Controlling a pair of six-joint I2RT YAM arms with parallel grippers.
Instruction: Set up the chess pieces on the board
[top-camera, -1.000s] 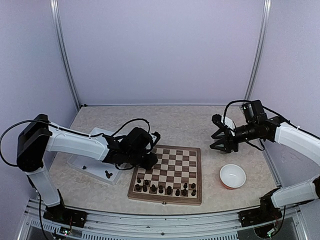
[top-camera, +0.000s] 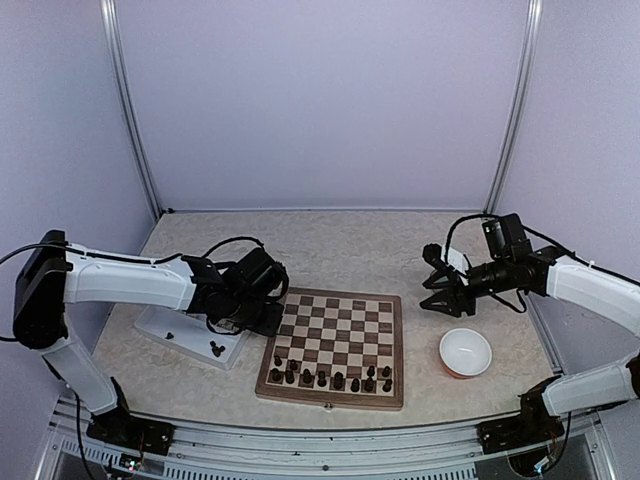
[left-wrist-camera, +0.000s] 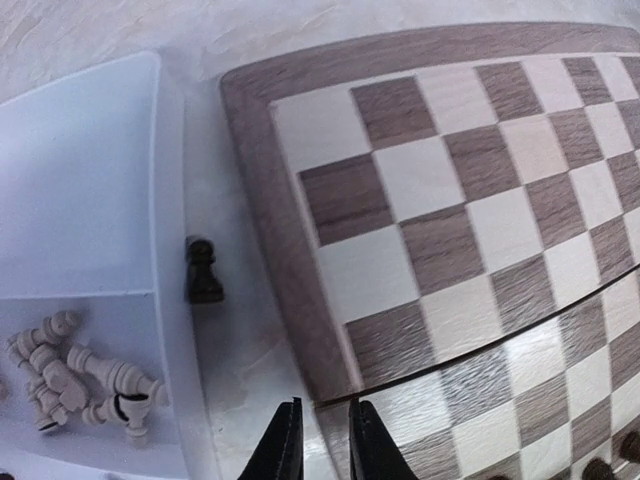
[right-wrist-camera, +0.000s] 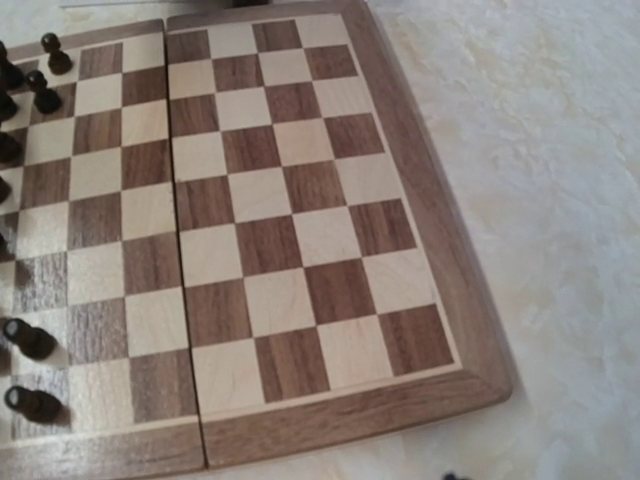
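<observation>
The chessboard (top-camera: 335, 325) holds black pieces along its near side. My left gripper hangs over the board's left edge, its fingers apart with nothing between them. In the left wrist view a lone black piece (left-wrist-camera: 203, 270) stands or lies between board and white tray (left-wrist-camera: 165, 150), which holds several white pieces (left-wrist-camera: 120, 375). My right gripper (top-camera: 440, 295) is right of the board in the top view, apparently open; its fingers are barely visible in the right wrist view.
A white bowl (top-camera: 464, 350) sits right of the board near the front. The table's back half is clear.
My left gripper has moved left from over the board toward the tray. The right arm has lowered slightly. The pieces on the board look unchanged.
</observation>
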